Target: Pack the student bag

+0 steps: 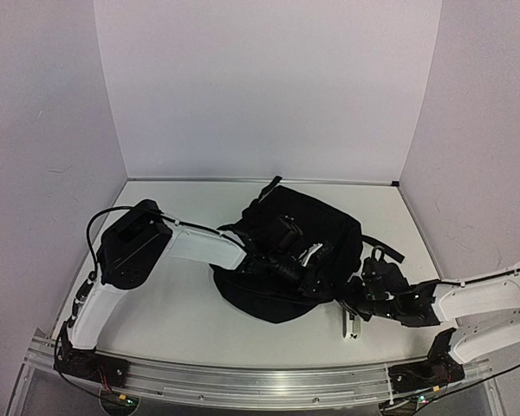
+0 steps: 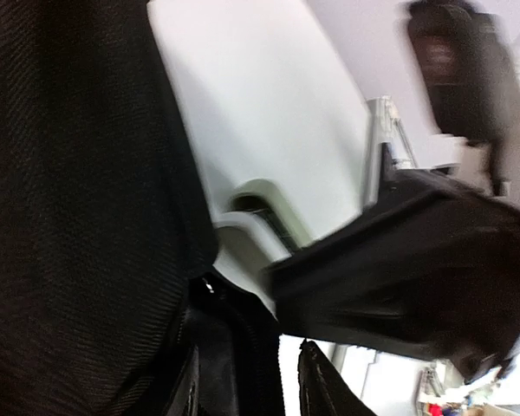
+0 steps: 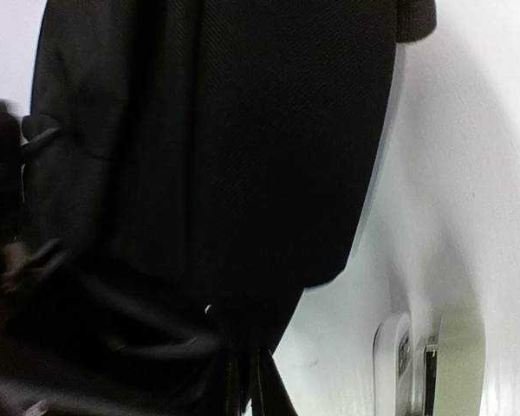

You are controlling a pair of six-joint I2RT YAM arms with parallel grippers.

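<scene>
The black bag (image 1: 303,221) lies open in the middle of the table, its mouth towards the front. My left gripper (image 1: 316,282) is over that mouth, near its right end. In the left wrist view the left fingers (image 2: 185,386) stand apart, with a strip of the bag's edge (image 2: 250,347) showing between them. At the bag's front right corner is my right gripper (image 1: 351,299). Seen from the right wrist, its fingers (image 3: 264,386) are close together, and black fabric (image 3: 269,316) runs down to them. The inside of the bag is too dark to make out.
Just in front of the right gripper, a white flat item (image 3: 393,364) and a pale greenish one (image 3: 462,364) stand side by side on the table. A strap (image 1: 383,249) sticks out at the bag's right. The table's left front is clear.
</scene>
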